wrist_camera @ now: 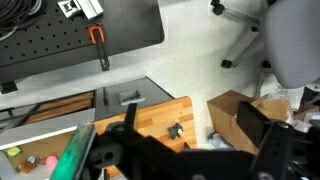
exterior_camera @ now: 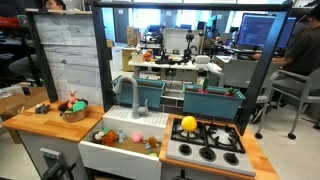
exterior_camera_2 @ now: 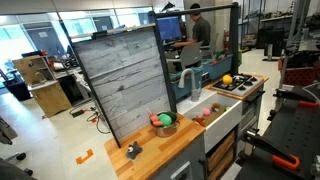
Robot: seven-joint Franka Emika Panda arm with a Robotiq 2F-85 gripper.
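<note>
My gripper shows as dark fingers along the bottom of the wrist view, spread open with no object visible between them. Below it in that view are the wooden counter (wrist_camera: 165,118) and a small dark grey item (wrist_camera: 176,131) on it. In exterior view 1, a yellow ball-like item (exterior_camera: 189,123) sits on the stove (exterior_camera: 210,148). The sink (exterior_camera: 117,161) holds several small coloured items. A metal pot (exterior_camera: 73,115) with green and pink items stands on the counter left of the sink. The gripper cannot be made out in either exterior view.
A grey faucet (exterior_camera: 134,95) rises behind the sink. Blue bins (exterior_camera: 211,105) stand behind the stove, and a grey wood panel (exterior_camera_2: 127,84) borders the counter. A black table (wrist_camera: 135,25) and a cardboard box (wrist_camera: 232,119) lie near the gripper's view. A small dark grey item lies on the counter left of the pot.
</note>
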